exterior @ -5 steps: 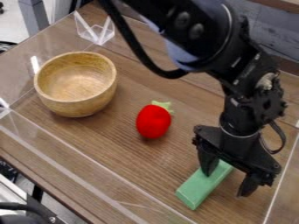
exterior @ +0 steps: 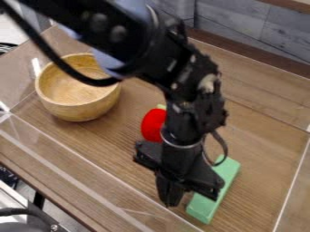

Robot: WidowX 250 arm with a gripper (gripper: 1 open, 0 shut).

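The black gripper [exterior: 179, 181] is low over the front middle of the wooden table, just left of a green rectangular block [exterior: 216, 190], which lies flat at the lower right, partly behind it. Its fingers look shut, with nothing visible between them. Behind the gripper, a red tomato-like object [exterior: 154, 123] with a bit of green is partly hidden by the arm.
A wooden bowl [exterior: 71, 95] stands at the upper left, partly behind the arm. The table [exterior: 266, 100] is otherwise clear at the right and at the front left. A grey wall runs along the back.
The gripper has moved left, from over the green block to beside it. The block now shows to its right, apparently shifted slightly right. The arm now covers part of the red object.
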